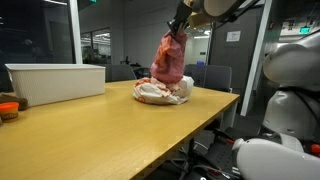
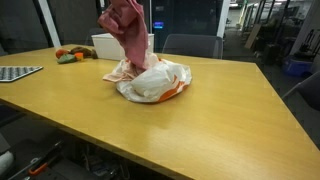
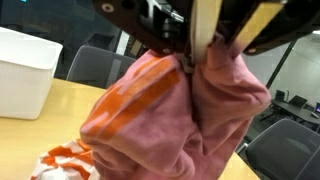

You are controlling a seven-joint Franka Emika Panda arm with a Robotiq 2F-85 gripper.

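A pink cloth with orange stripes hangs from my gripper, which is shut on a bunched part of it. From outside, the cloth dangles in folds over a white bag with orange marks on the table. In the second exterior view the cloth's lower end overlaps the bag; I cannot tell whether they touch. More pinkish fabric shows at the bag's left side. The fingertips are mostly covered by cloth in the wrist view.
A white bin stands at the table's far side. Colourful items and a dark grid rack lie at the left in the second exterior view. Chairs line the back. Much of the table is bare.
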